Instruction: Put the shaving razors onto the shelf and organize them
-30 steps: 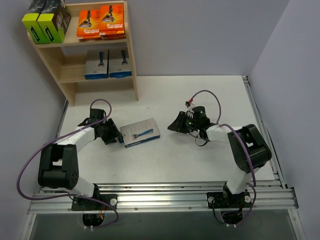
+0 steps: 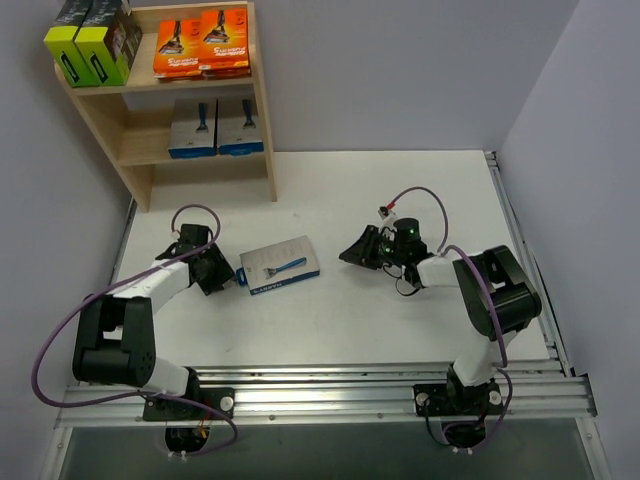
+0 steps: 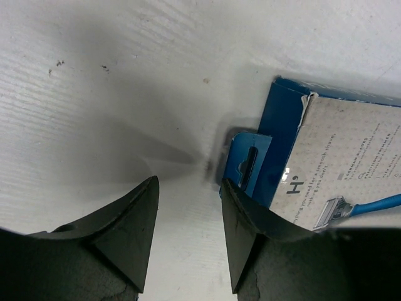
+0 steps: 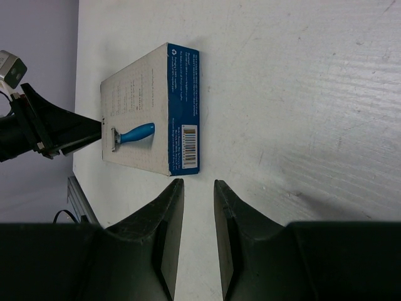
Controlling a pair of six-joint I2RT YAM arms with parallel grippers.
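One razor box, grey-topped with blue sides and a blue razor pictured on it, lies flat mid-table. In the left wrist view its blue end with a slotted hang tab is just beyond my left gripper. That gripper's fingers are parted, with bare table between them; its right fingertip is close to the tab, and contact cannot be made out. My right gripper, in the right wrist view, has a gap between its fingers and nothing in it, with the box's barcode side beyond its fingertips.
A wooden shelf stands at the back left. Two matching blue-grey boxes are on its lower level; orange boxes and green-black boxes sit on top. Table at the front and right is clear.
My left gripper has drawn back a little to the left from the box's tab. The right gripper has shifted slightly right. The box has stayed in place.
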